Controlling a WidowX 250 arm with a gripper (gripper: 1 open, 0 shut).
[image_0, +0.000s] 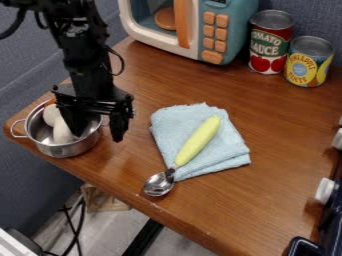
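My black gripper (96, 118) is lowered over the steel pot (60, 148) at the left edge of the wooden table, its fingers at and partly inside the pot's right side. Pale round objects (54, 117) sit in the pot. Whether the fingers are open or shut, or touch anything inside, is hard to tell. A spoon (159, 183) with a yellow handle (199, 139) lies on a folded light-blue cloth (229, 151), its metal bowl on the wood.
A toy microwave (215, 38), a tomato can (269, 45) and a yellow can (309, 65) stand at the back. A dark appliance (318, 240) is at the right edge. The table's middle right is clear.
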